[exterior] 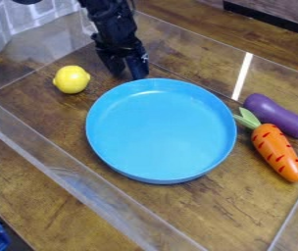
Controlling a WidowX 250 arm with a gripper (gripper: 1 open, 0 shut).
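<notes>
My black gripper (pixel 128 61) hangs at the top of the camera view, low over the wooden table behind the blue plate (pixel 161 127); its fingertips are dark and small, and I see nothing clearly held between them. A yellow lemon (pixel 72 79) lies to the left of the gripper, near the plate's upper left. On the right lie an orange toy carrot (pixel 277 151) with a green top and a purple eggplant (pixel 273 114), both outside the plate.
Clear plastic walls (pixel 21 137) edge the table at left. Bare wood lies below the plate and between the gripper and the eggplant. A blue object sits at the lower left corner.
</notes>
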